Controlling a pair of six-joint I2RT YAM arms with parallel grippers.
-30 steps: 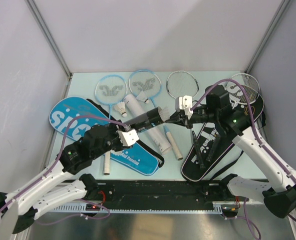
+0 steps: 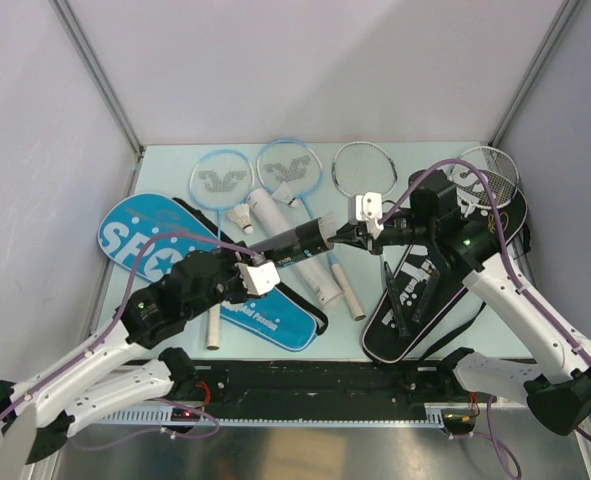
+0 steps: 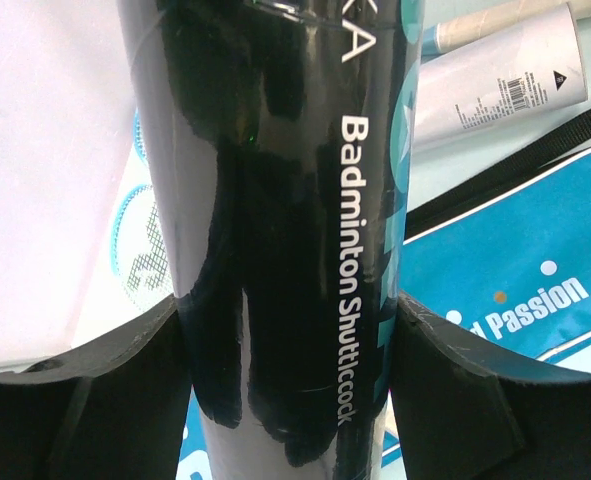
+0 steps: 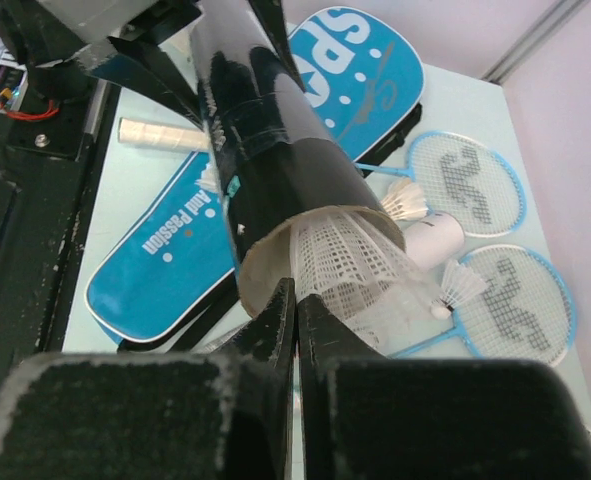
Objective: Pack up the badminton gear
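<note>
My left gripper [image 2: 260, 258] is shut on a black shuttlecock tube [image 3: 275, 200], held above the table at a tilt. At the tube's open end, a white netted shuttlecock skirt [image 4: 345, 260] sticks out. My right gripper is shut right at that skirt; whether anything thin is pinched between its fingertips is hard to tell.
Blue racket bag [image 2: 140, 235], black bag [image 2: 390, 335], blue rackets [image 2: 220, 180], a white-framed racket [image 2: 365, 150], loose shuttlecocks [image 2: 240, 218] and a white tube [image 2: 315, 280] lie on the table [image 2: 165, 165]. Walls border the back and sides.
Almost nothing differs; both arms and the black tube hold nearly the same positions in the top view.
</note>
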